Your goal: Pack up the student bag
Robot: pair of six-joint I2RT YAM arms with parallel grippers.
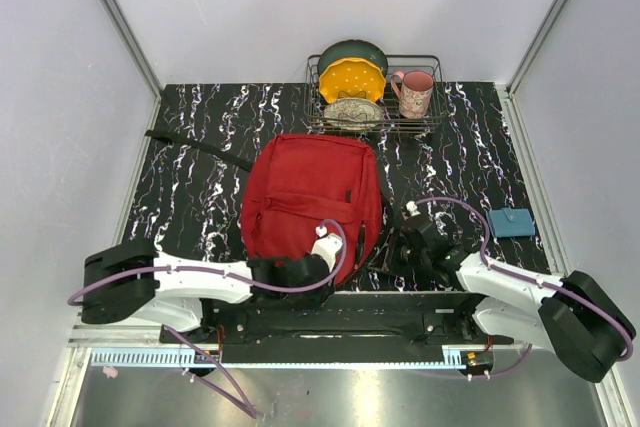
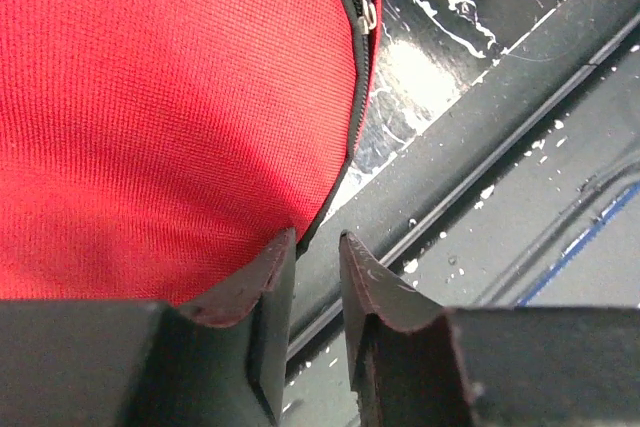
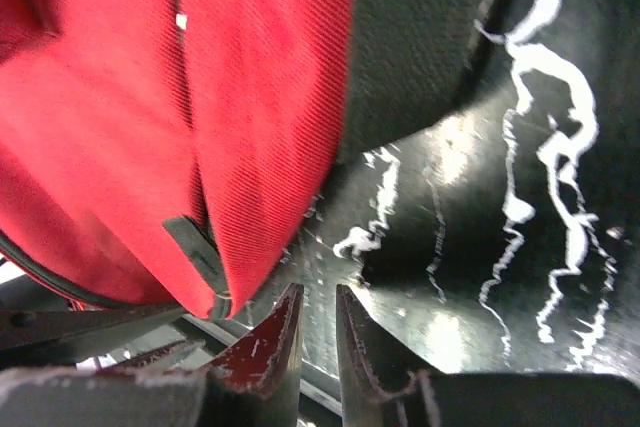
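Observation:
The red bag point(image 1: 310, 172) lies on the black marbled table, its front panel upward. My left gripper point(image 1: 325, 289) is over its near edge in the top view. The left wrist view shows this gripper part open, one fingertip at the bag's black zipper edge point(image 2: 352, 112), nothing visible between the fingers. Close to the bag's right side is my right gripper point(image 1: 382, 259). Its fingertips point(image 3: 291, 297) stand narrowly apart in the right wrist view, beside a small black tab point(image 3: 200, 252) on the red cloth; nothing shows between them.
A blue flat pouch point(image 1: 511, 223) lies at the table's right. Behind the bag stands a wire rack point(image 1: 430, 125) with plates point(image 1: 352, 82) and a pink mug point(image 1: 414, 94). A black strap point(image 1: 200, 147) stretches out to the left. The table right of the bag is mostly bare.

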